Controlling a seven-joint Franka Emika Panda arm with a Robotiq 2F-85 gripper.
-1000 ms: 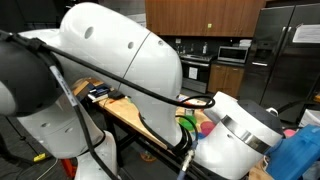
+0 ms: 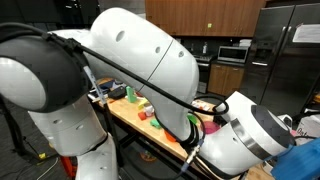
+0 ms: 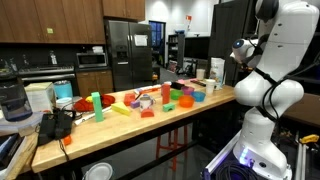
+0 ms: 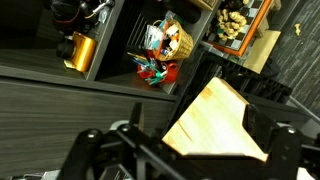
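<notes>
My gripper is open in the wrist view, its dark fingers [image 4: 262,122] spread wide with nothing between them. Past it lie a pale wooden tabletop [image 4: 215,110] and dark shelving [image 4: 75,110]. A wicker basket [image 4: 180,43] and a copper-coloured container [image 4: 84,52] are farther off. In exterior view 2 the arm is raised beyond the table's right end, away from the tabletop objects: a green box [image 3: 97,106], a red cup [image 3: 165,93], a blue cup [image 3: 198,97] and a red block [image 3: 147,114]. The fingers are hard to make out in both exterior views.
The long wooden table [image 3: 100,132] has free room along its front edge. A black bag [image 3: 55,124] and a coffee maker [image 3: 14,102] crowd its left end. Behind stands a dark refrigerator [image 3: 134,62]. A blue object [image 2: 298,162] is at the lower right.
In exterior view 1 the arm has shifted, uncovering more of the table's left part, including a green object. The arm has shifted over the last second. The tabletop objects show no clear movement.
</notes>
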